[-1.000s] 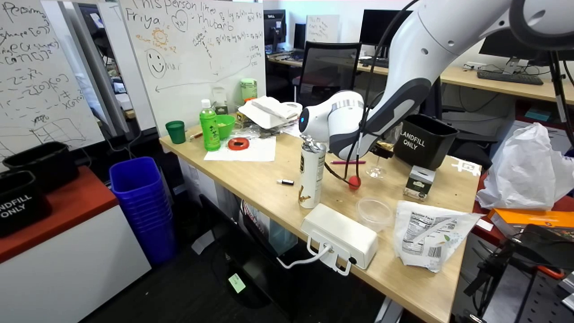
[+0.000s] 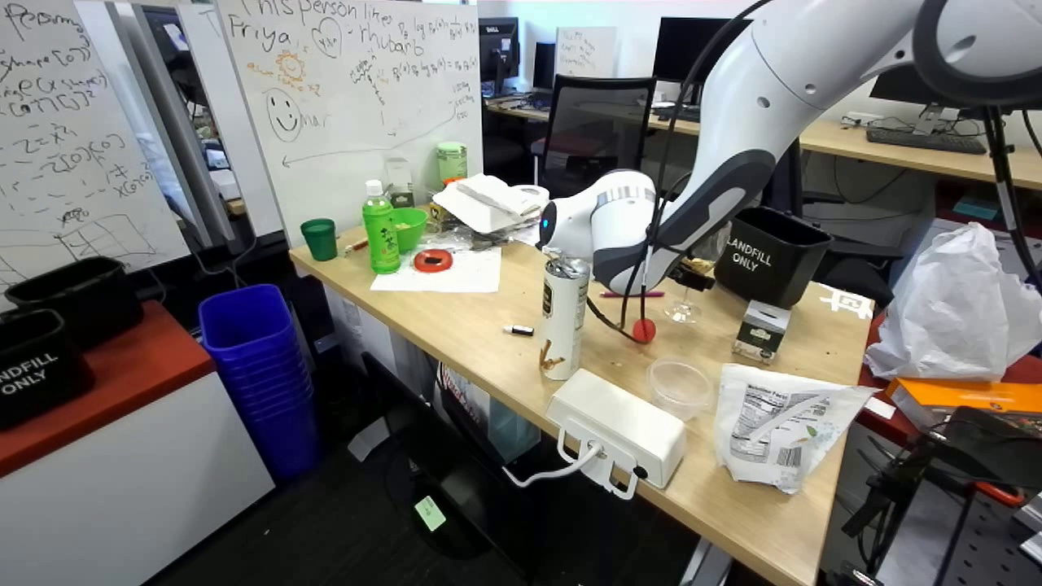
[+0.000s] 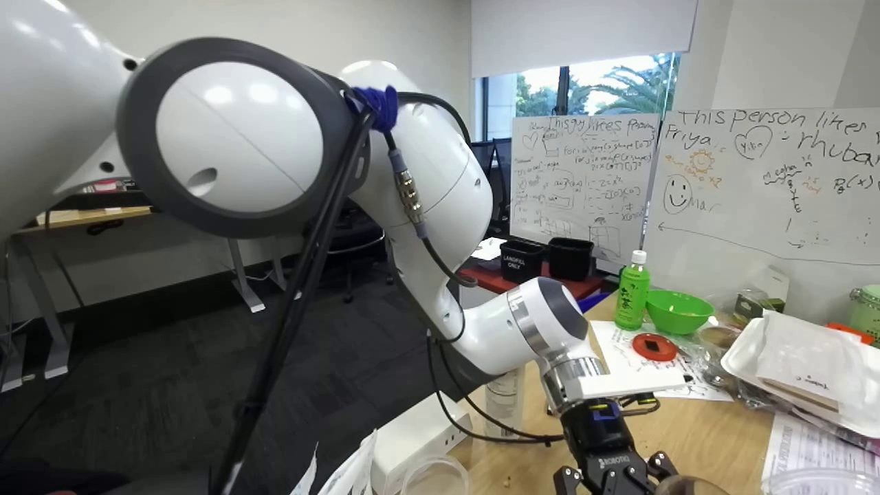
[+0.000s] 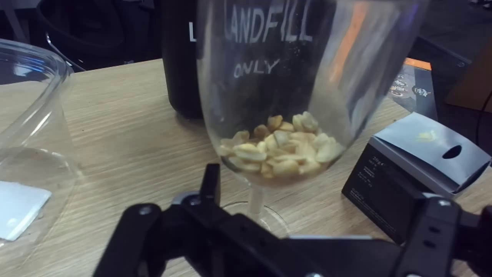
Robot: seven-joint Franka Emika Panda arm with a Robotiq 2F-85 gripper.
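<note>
A clear stemmed glass [image 4: 281, 152] part filled with nuts stands upright on the table, filling the middle of the wrist view. Its foot [image 2: 681, 312] shows in exterior view 1, while only the top of its bowl [image 3: 691, 485] enters exterior view 2 at the lower edge. My gripper is open, with its fingers spread low in front of the glass. The stem appears nearer the left finger [image 4: 211, 182]; whether either finger touches it I cannot tell. No object is gripped.
Behind the glass is a black landfill bin [image 2: 772, 255]. A small black and grey box [image 4: 392, 184] sits to its right, and a clear plastic container [image 4: 34, 152] to its left. A tall can [image 2: 563, 317] and white power box [image 2: 617, 425] line the table's front edge.
The wrist end of the arm has shifted slightly left and down in exterior view 1. Objects on the table look unmoved.
</note>
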